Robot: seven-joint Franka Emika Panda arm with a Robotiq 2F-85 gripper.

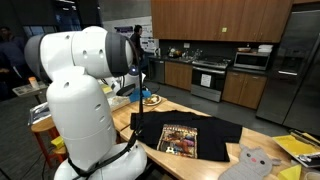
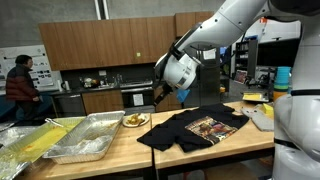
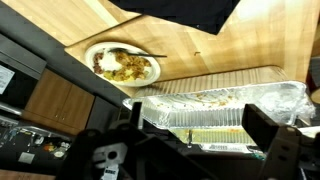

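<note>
My gripper stands open in the wrist view, its two dark fingers wide apart and no object between them. Below it, the foil tray [image 3: 205, 100] shows along the table's edge. A white oval plate [image 3: 148, 79] holding food and a fork lies to the left of the tray. In exterior view 2 the gripper [image 2: 160, 95] hangs above the table, near the plate [image 2: 136, 120] and the large silver tray [image 2: 90, 137]. Part of the black cloth [image 3: 195, 10] enters the top of the wrist view.
On the black cloth lies a patterned square item [image 1: 178, 140]. A grey shaped mat [image 1: 250, 163] and yellow items [image 1: 295, 145] occupy the near right of the table. A yellow tray [image 2: 45, 140] is at the left, where a person [image 2: 20, 85] stands. Bare wood surrounds the cloth.
</note>
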